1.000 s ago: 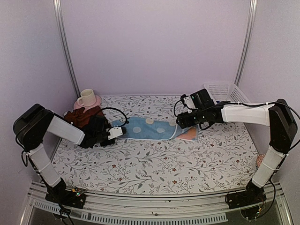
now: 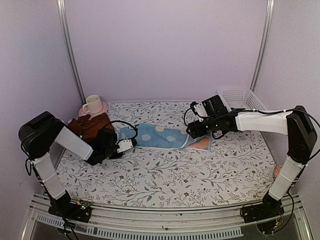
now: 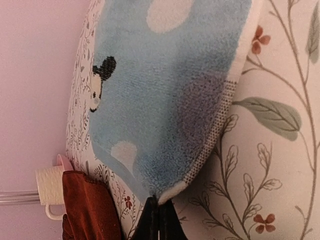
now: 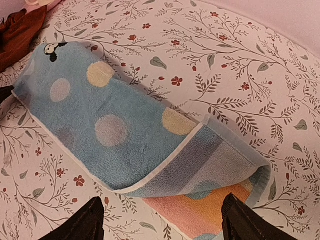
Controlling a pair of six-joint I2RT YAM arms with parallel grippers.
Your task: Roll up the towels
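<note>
A blue towel [image 2: 160,136] with pale dots and a Mickey face lies stretched across the middle. Its right end [image 4: 200,165] is folded over at a slant, showing an orange-pink part [image 4: 185,212] beneath. My left gripper is shut on the near corner of the blue towel [image 3: 165,80] at its left end. My right gripper is open above the towel's folded right end, nothing between its fingers.
A brown cloth [image 2: 85,127] lies at the back left beside a cream mug [image 2: 92,103] on a pink saucer. A white basket [image 2: 240,95] stands at the back right. The front of the table is clear.
My left arm has shifted slightly toward the right and front at the towel's left end. The right arm has barely moved.
</note>
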